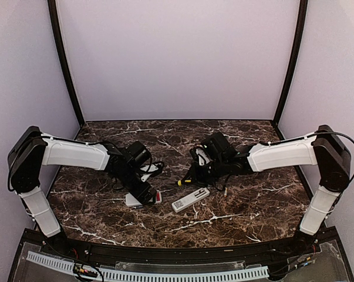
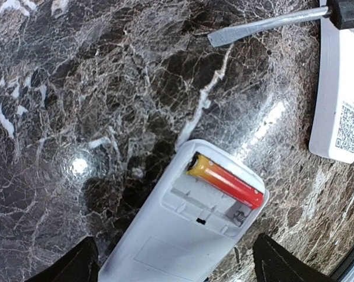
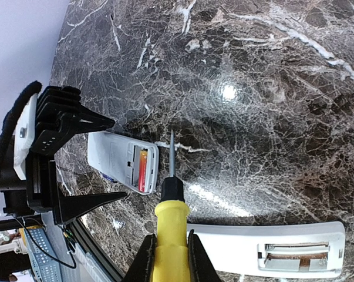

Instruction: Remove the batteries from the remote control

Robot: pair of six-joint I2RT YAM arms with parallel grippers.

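A white remote (image 2: pixel 165 247) lies on the dark marble with its battery bay open, an orange-red battery (image 2: pixel 223 179) (image 3: pixel 142 170) in it. My left gripper (image 1: pixel 146 192) is over it, its fingers open on either side of the remote in the left wrist view. My right gripper is shut on a yellow-handled screwdriver (image 3: pixel 172 226), whose blade points toward the space beside that remote. A second white remote (image 1: pixel 190 200) lies to the right, below the screwdriver, with its bay open in the right wrist view and no battery visible there.
A small pale object (image 1: pixel 226 191) lies right of the second remote, too small to identify. The back and outer parts of the marble table (image 1: pixel 177 135) are clear. The two arms face each other closely near the middle.
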